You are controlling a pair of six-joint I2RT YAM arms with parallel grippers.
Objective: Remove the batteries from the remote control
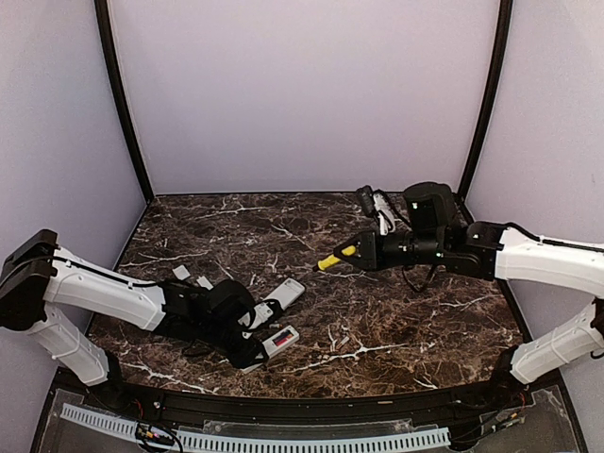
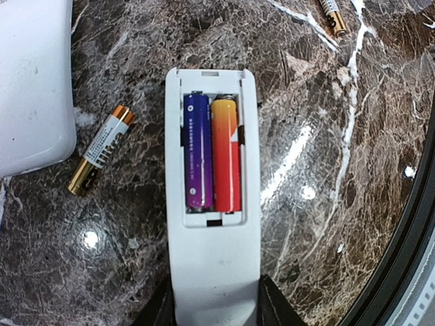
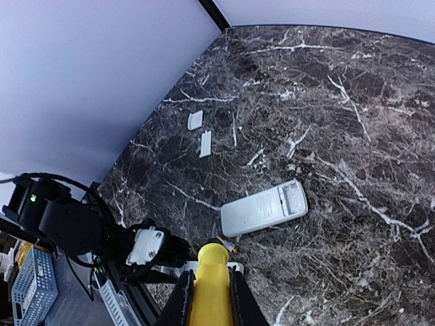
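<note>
A white remote [image 2: 214, 272] has its battery compartment uncovered, with a purple battery [image 2: 198, 153] and a red-orange battery [image 2: 225, 156] lying side by side inside. My left gripper is shut on the remote's lower end, fingers on both sides. In the top view the remote [image 1: 282, 339] is low over the front left of the table. My right gripper is shut on a yellow-handled tool [image 3: 212, 278], held above the table. In the top view that tool [image 1: 336, 258] points left and slightly down, well apart from the remote. Its tip is hard to make out.
A second white remote [image 3: 264, 207] lies behind the held one. Two small white covers [image 3: 195, 120] rest at the back left. A gold-and-white battery [image 2: 102, 149] lies beside the held remote, another battery [image 2: 333, 17] farther off. The table's right half is clear.
</note>
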